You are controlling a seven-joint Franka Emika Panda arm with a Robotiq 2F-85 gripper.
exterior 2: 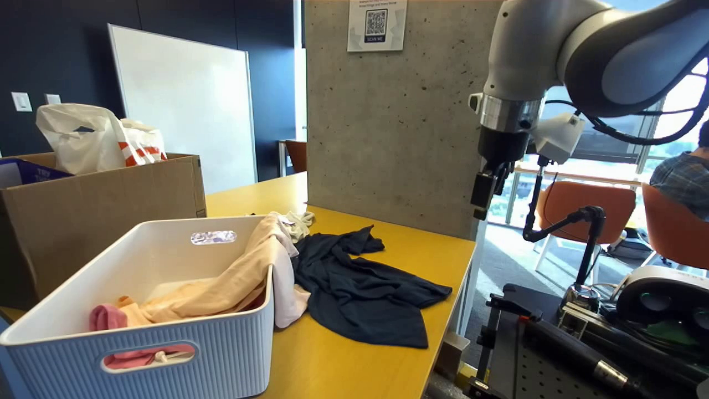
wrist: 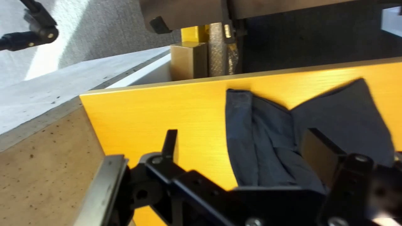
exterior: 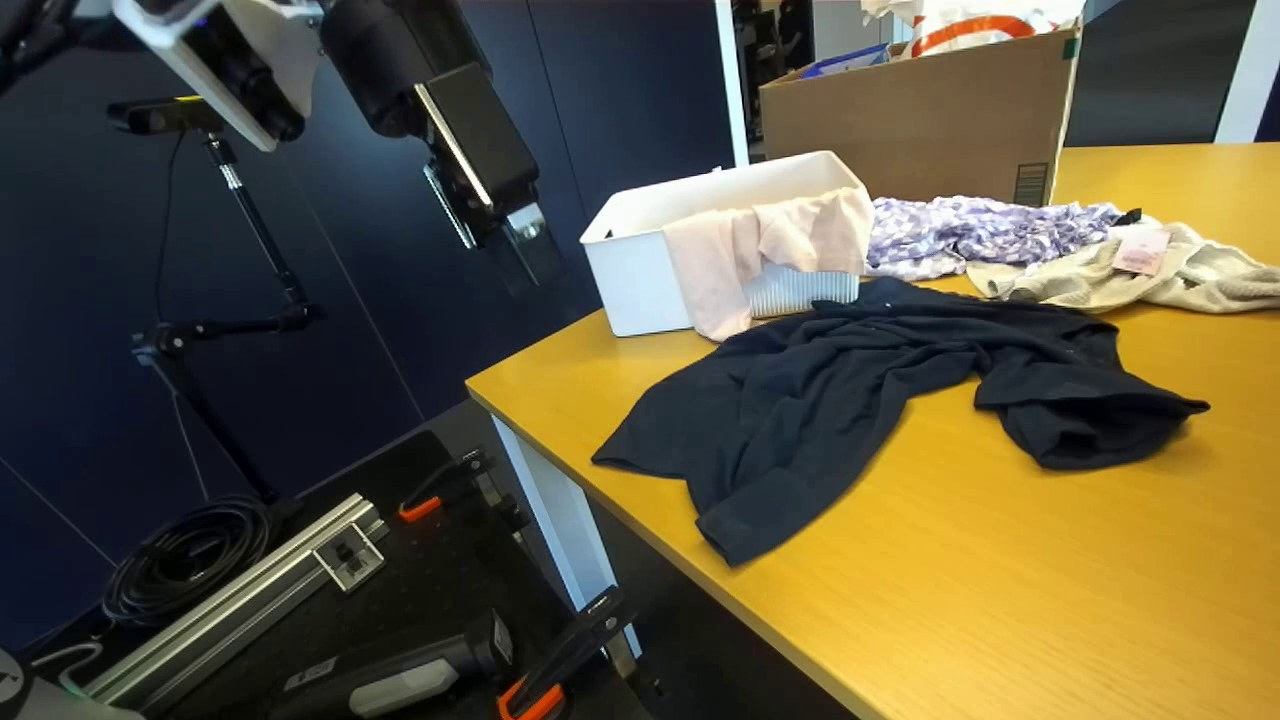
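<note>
My gripper is open and empty, with its two fingers wide apart in the wrist view. In exterior view 1 the gripper [exterior: 498, 246] hangs in the air left of the table, higher than a dark navy garment. The dark navy garment [exterior: 816, 384] lies crumpled and spread on the yellow table, one end close to the edge. A white bin [exterior 2: 166, 366] stands beside it, with a pale pink cloth [exterior: 768, 246] draped over its rim. Beige and pink cloths [exterior 2: 199, 302] lie inside the bin.
A purple-patterned cloth [exterior: 972, 234] and a beige garment [exterior: 1140, 270] lie behind the navy one. A large cardboard box [exterior: 912, 120] stands behind the bin. A concrete pillar [exterior 2: 392, 133] borders the table. The front right of the table [exterior: 1080, 576] is bare.
</note>
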